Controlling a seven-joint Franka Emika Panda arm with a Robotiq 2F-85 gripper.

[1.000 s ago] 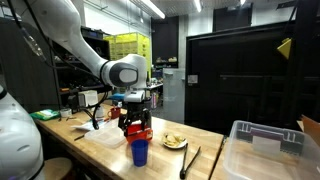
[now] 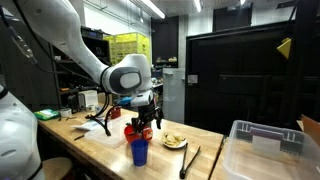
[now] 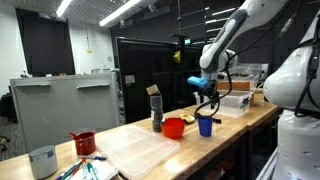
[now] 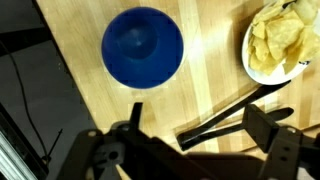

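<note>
My gripper is open above the table, and nothing shows between its fingers. Dark tongs or a similar long utensil [image 4: 225, 118] lie on the wood below the gap. A blue cup [image 4: 142, 48] stands up and left of the gap in the wrist view; it is upright and looks empty. In exterior view 1 the same cup [image 2: 139, 152] sits near the front table edge. A white plate of yellow chips [image 4: 285, 40] is at the upper right of the wrist view. Beyond the blue cup is a red bowl [image 3: 173, 128], partly behind my gripper in exterior view 1.
A large clear bin [image 2: 268, 150] stands at the right. On the other side are a flat light tray [image 3: 135, 150], a red pot [image 3: 87, 143], a metal pot [image 3: 43, 160] and a tall dark canister [image 3: 156, 108]. Bare wood surrounds the blue cup.
My arm's wrist has shifted slightly to the right in exterior view 1, and the gripper has turned a little. The cup, bowl, plate and utensil have stayed where they were.
</note>
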